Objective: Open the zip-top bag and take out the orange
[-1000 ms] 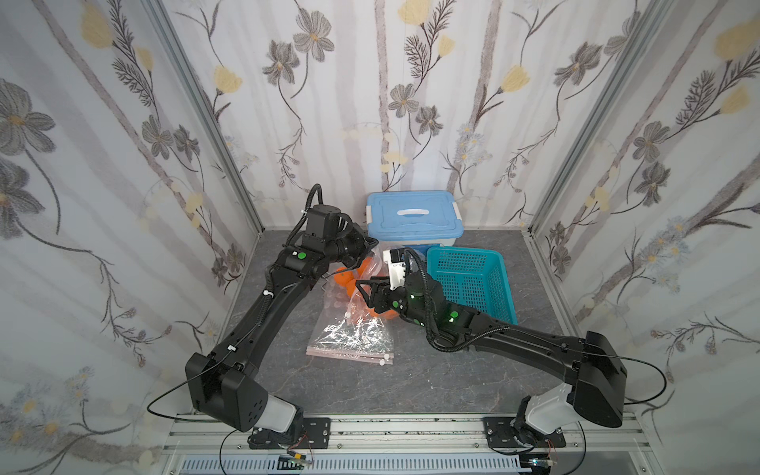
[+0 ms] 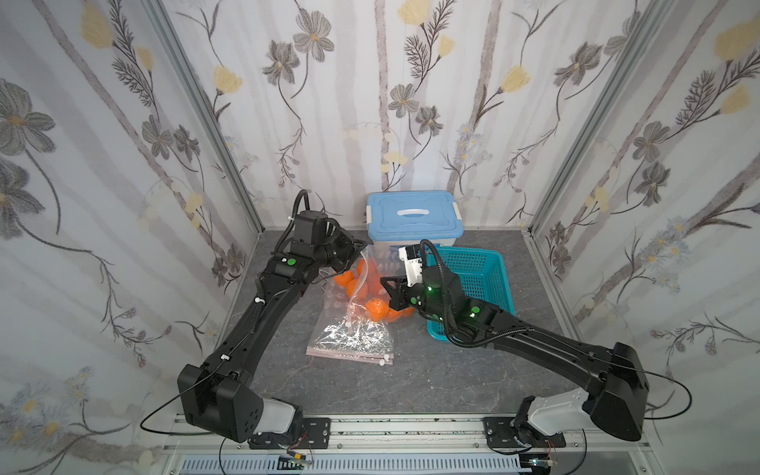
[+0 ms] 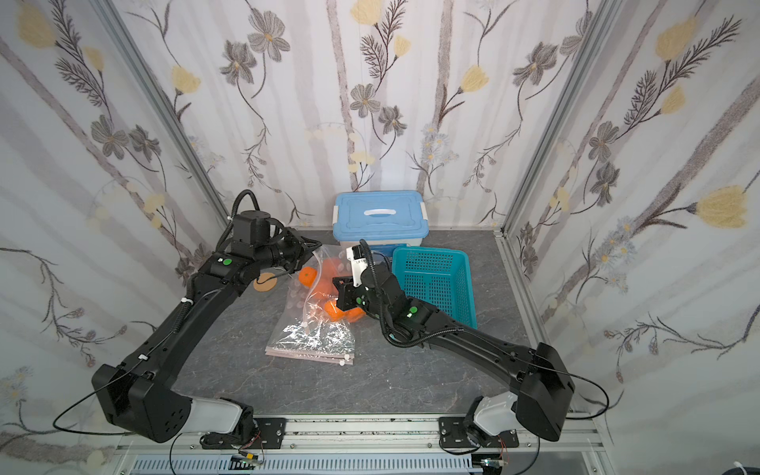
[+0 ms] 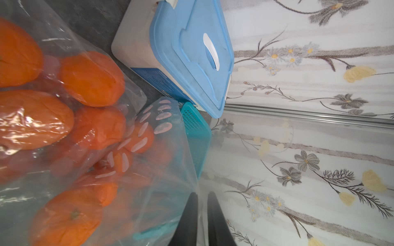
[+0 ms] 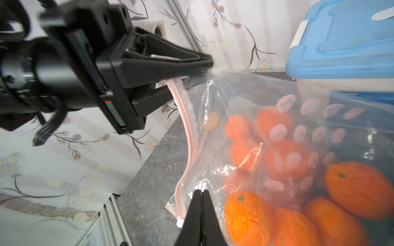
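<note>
The clear zip top bag (image 2: 352, 339) lies at the middle of the table, with several oranges (image 2: 377, 308) in it. My left gripper is shut on the film at the bag's raised edge and holds it up like a tent. In the left wrist view the film runs to its fingertips (image 4: 191, 205). My right gripper is shut beside the bag, and nothing shows between its fingers. Behind its tips, in the right wrist view, several oranges (image 5: 248, 217) look bright and uncovered; others (image 5: 287, 157) show through film. The pink zip strip (image 5: 189, 135) hangs below the left gripper.
A teal basket (image 2: 506, 285) stands right of the bag, partly behind the right arm. Behind, a storage box with a blue lid (image 2: 413, 215) sits against the wall. Bare grey table (image 2: 451, 384) lies in front of the basket.
My right gripper has moved to the right, uncovering more oranges in the top left view. My left gripper has shifted slightly left, with the film still stretched from it.
</note>
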